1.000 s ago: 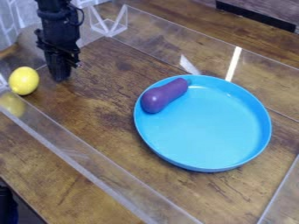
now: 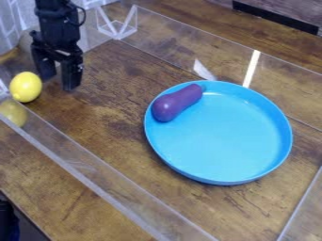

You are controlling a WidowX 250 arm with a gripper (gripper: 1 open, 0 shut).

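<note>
My black gripper (image 2: 58,72) hangs at the upper left, its fingers parted and low over the wooden table, just behind and right of a yellow lemon-like object (image 2: 25,87). I see nothing held in it. A purple eggplant-like object (image 2: 176,102) lies on the left part of a round blue plate (image 2: 227,141) at the right.
Clear walls (image 2: 138,179) enclose the wooden work area (image 2: 107,118), which is bare between the yellow object and the plate. A small light strip (image 2: 250,66) lies at the back.
My gripper has shifted slightly down and toward the yellow object, its fingers showing more clearly. The eggplant, plate and yellow object look unmoved.
</note>
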